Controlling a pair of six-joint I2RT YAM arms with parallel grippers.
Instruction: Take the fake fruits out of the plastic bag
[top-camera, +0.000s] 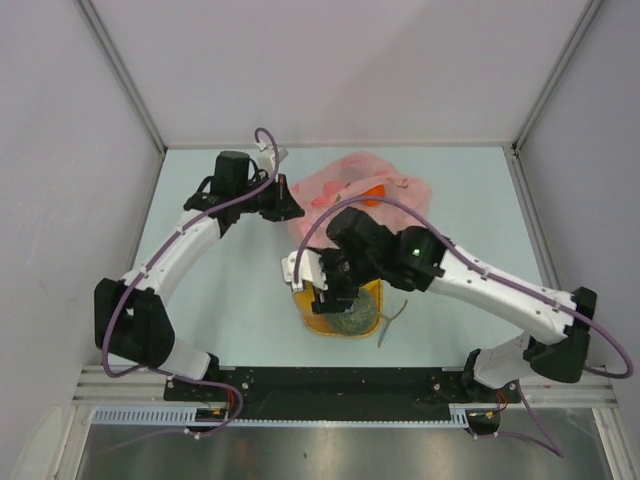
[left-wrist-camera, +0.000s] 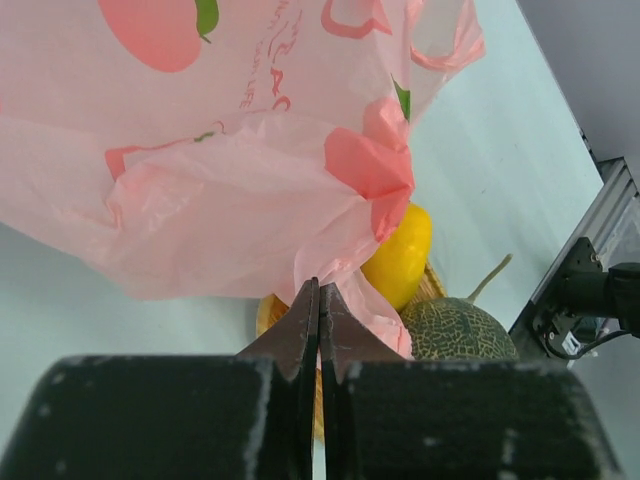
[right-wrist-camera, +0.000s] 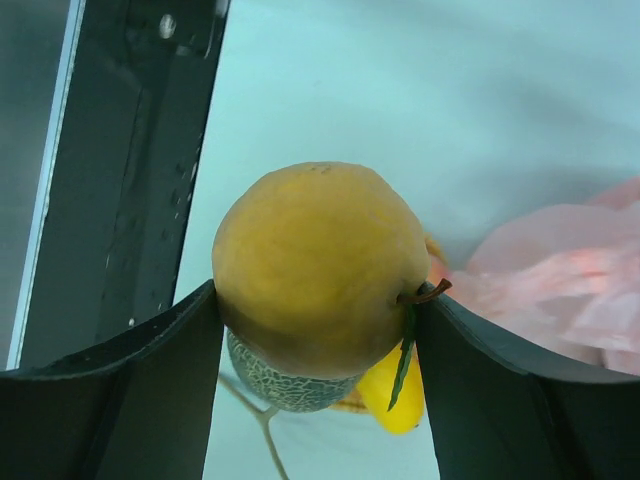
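Note:
The pink-white plastic bag (top-camera: 345, 175) lies toward the back of the table, an orange fruit (top-camera: 374, 194) showing in it. My left gripper is shut on a fold of the bag at its left side. A round yellow-orange fruit (right-wrist-camera: 320, 260) with a brown stem fills the right wrist view, and my right gripper is shut on it. In the top view that gripper is above the basket (top-camera: 318, 325), and the arm mostly hides the held fruit. The basket carries a green netted melon (top-camera: 355, 319) and a yellow fruit (left-wrist-camera: 400, 260).
The melon's long forked stem (top-camera: 391, 320) sticks out past the basket's right side. A dark rail (top-camera: 330, 385) runs along the front. Bare tabletop (top-camera: 460, 195) lies to the right of the bag, and more at the left.

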